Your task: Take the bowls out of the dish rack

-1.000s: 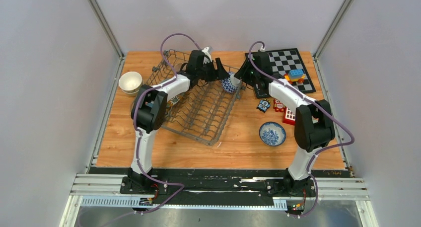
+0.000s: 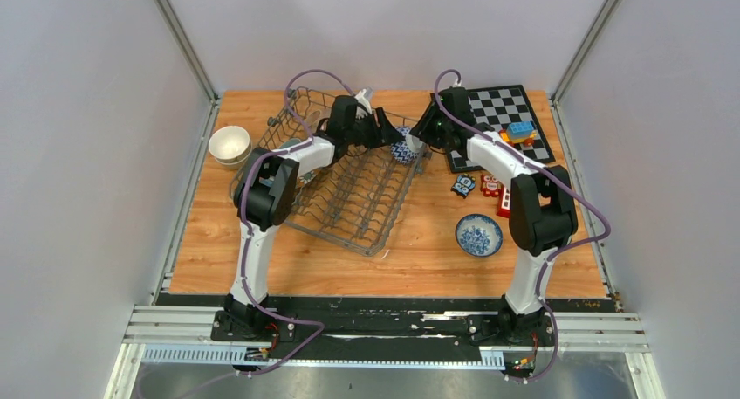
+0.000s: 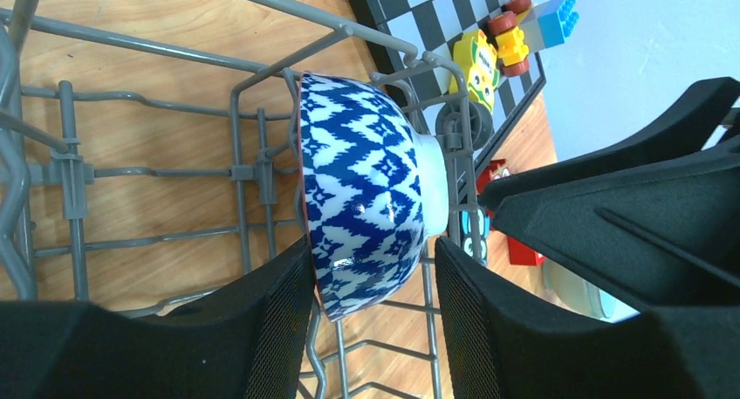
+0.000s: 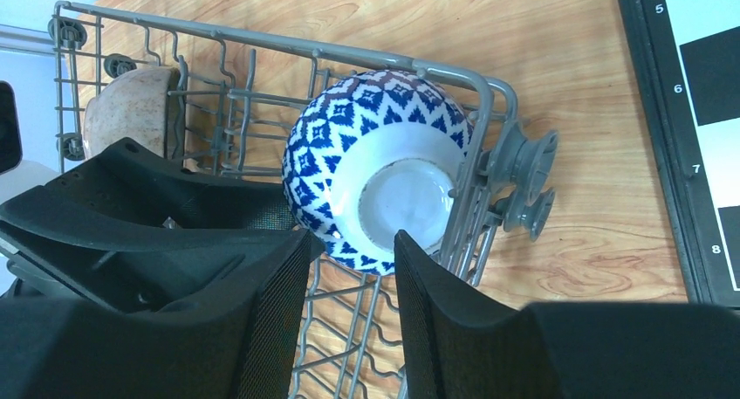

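A blue-and-white patterned bowl [image 2: 402, 148] stands on its side at the right end of the grey wire dish rack [image 2: 384, 209], its white foot facing right. In the left wrist view my left gripper is part open, its fingertips close to the patterned bowl [image 3: 362, 185], the rim by one finger and the foot by the other. My right gripper is part open over the lower edge of that bowl [image 4: 384, 168]. Whether any fingers touch it, I cannot tell. In the right wrist view, a speckled beige bowl [image 4: 131, 111] sits farther left in the rack.
White bowls [image 2: 229, 144] are stacked left of the rack. On the right lie a small blue-and-white dish [image 2: 478, 236], a checkerboard [image 2: 502, 109], a toy car [image 2: 518, 134] and small toys. The two grippers are very close together. Bare table lies in front of the rack.
My left gripper has come slightly lower towards the bowl. The right arm has shifted a little left towards it. The patterned bowl stays in its place in the rack.
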